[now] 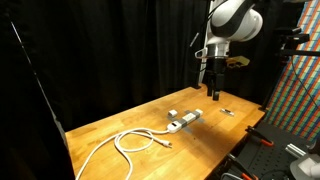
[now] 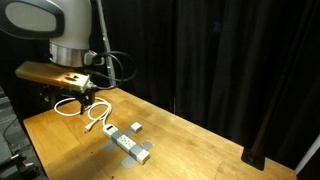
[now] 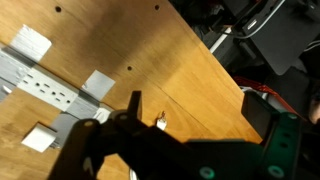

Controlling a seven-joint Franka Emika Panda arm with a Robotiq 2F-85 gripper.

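Observation:
A white power strip (image 1: 185, 121) is taped to the wooden table with grey tape, its white cable (image 1: 125, 145) looped to the left. Beside the strip sits a small white block (image 1: 172, 113), also visible in the wrist view as a white block (image 3: 40, 137). A small slim object (image 1: 227, 112) lies on the right part of the table; part of a small light-coloured object (image 3: 161, 121) shows between my fingers' outlines in the wrist view. My gripper (image 1: 214, 96) hangs above the table, right of the strip, open and holding nothing.
Dark curtains (image 2: 215, 70) stand behind the table. The robot's base and dark stand with red parts (image 1: 270, 140) lie off the table's right edge. Bare wood (image 2: 195, 155) extends beyond the strip in the second exterior view.

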